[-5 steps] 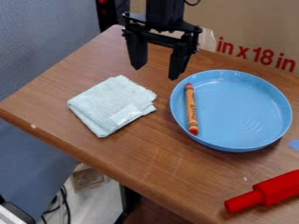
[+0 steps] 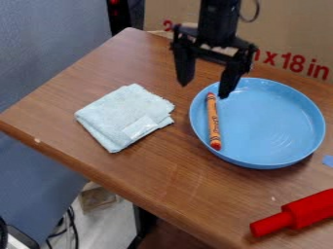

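Note:
My black gripper (image 2: 205, 70) hangs open above the back of the wooden table, just behind a blue plate (image 2: 274, 131), with nothing seen between its fingers. An orange crayon-like stick (image 2: 213, 121) lies lengthwise on the left part of the plate. A folded pale cloth (image 2: 124, 117) lies to the left of the plate, apart from it. At the front right lies a red cylinder with a narrower handle (image 2: 305, 212), like a rolling pin.
A cardboard box (image 2: 293, 41) stands behind the table. A small blue piece (image 2: 328, 160) sits at the right edge. The table (image 2: 78, 83) has bare room at the back left and front middle; its left edge drops to the floor.
My gripper has moved to the right, toward the plate, over the last second. The objects on the table have not moved.

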